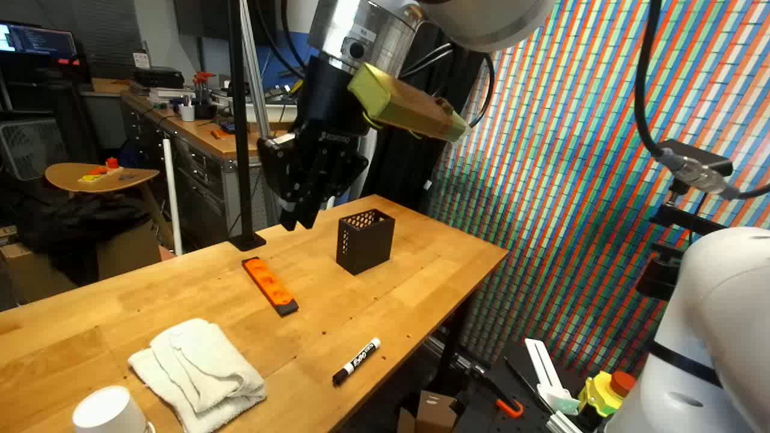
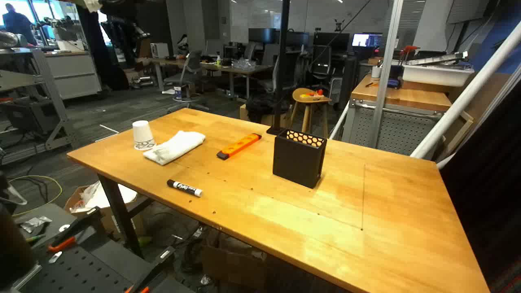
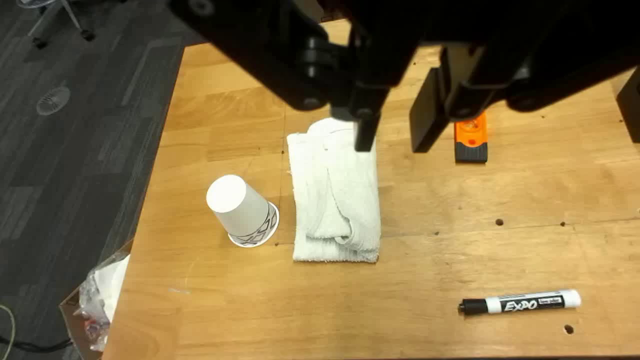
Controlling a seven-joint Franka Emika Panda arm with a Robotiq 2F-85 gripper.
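My gripper (image 1: 298, 222) hangs in the air above the far part of the table, pointing down. In the wrist view a gap shows between its fingertips, with nothing in it, so it stands at least partly open. Below lie a folded white cloth (image 3: 336, 198), an upside-down white paper cup (image 3: 240, 207) and a black-and-white Expo marker (image 3: 520, 302). An orange tool with dark ends (image 1: 268, 282) rests flat near the middle of the table; the gripper partly hides it in the wrist view. A black holder with honeycomb openings (image 2: 298, 161) stands upright, its inside mostly hidden.
The wooden table (image 2: 390, 210) is bare to the right of the holder in exterior view 2. A black upright post (image 1: 242, 130) rises at the table's edge. The marker is near the edge beside the robot's base. A yellow-green block (image 1: 408, 106) is attached to the arm.
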